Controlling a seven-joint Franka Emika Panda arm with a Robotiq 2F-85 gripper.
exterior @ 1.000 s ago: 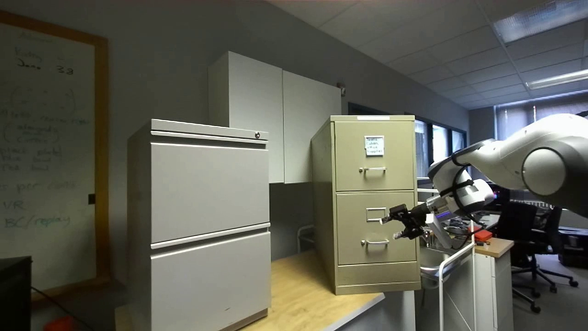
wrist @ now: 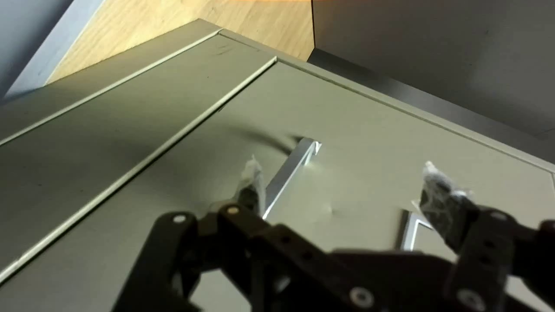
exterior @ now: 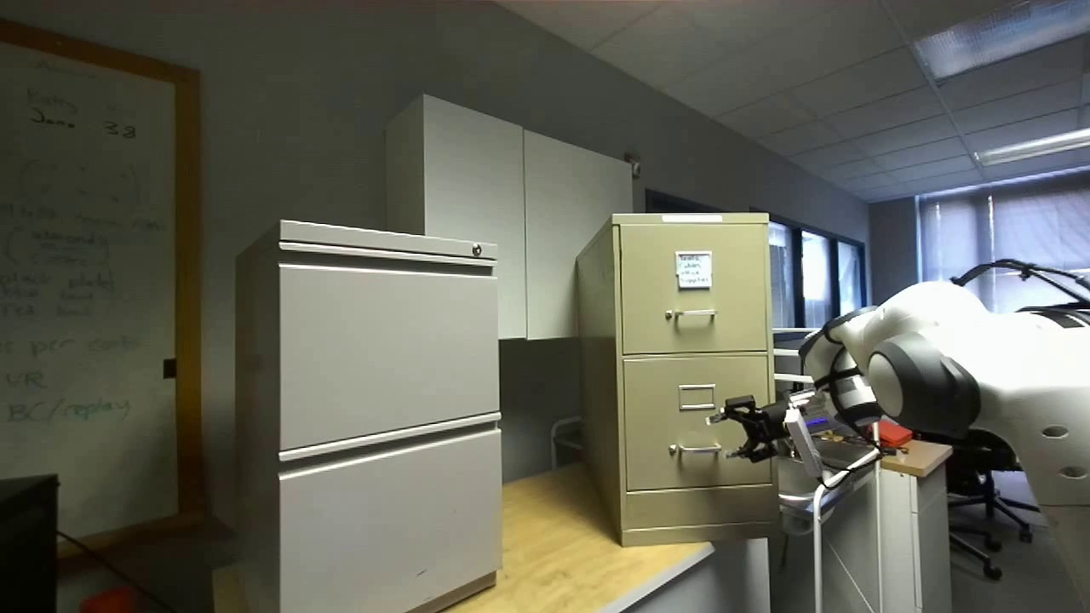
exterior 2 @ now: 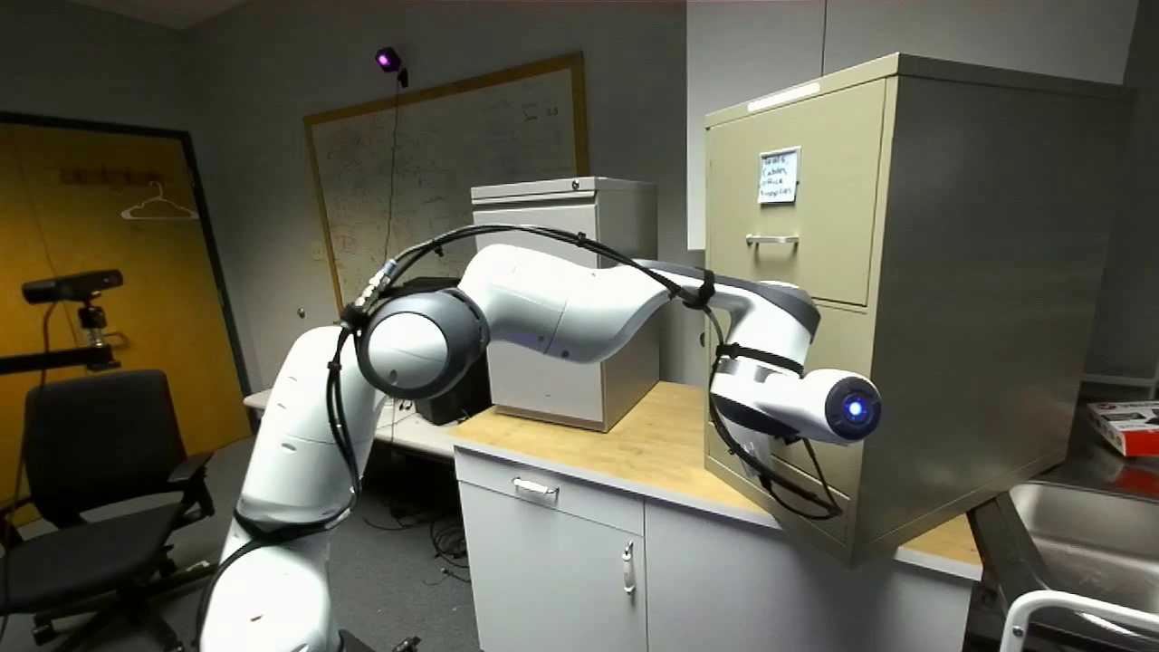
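A two-drawer tan filing cabinet (exterior: pixel 695 378) stands with both drawers shut. The silver handle (wrist: pixel 290 174) of its lower drawer lies between my fingers' span in the wrist view, close beside the left finger (wrist: pixel 252 182), which hides the handle's near end. My gripper is open and faces the drawer front, with a wide gap between its fingers. From exterior view 1, the gripper (exterior: pixel 725 438) appears at the lower handle's height; whether a finger touches the handle, I cannot tell. In exterior view 2 the arm's wrist hides the gripper.
Left of the tan cabinet stands a grey two-drawer cabinet (exterior: pixel 388 347), with bare wooden counter (exterior: pixel 557 511) between them. The upper drawer handle (exterior: pixel 695 313) sits above the gripper. A white cart rail (exterior: pixel 848 475) and a sink (exterior 2: pixel 1097 543) lie near the cabinet's side.
My gripper has dropped slightly, from above the lower handle to about its level. The arm's upper links have swung down and leftward in exterior view 1. The drawers look unmoved.
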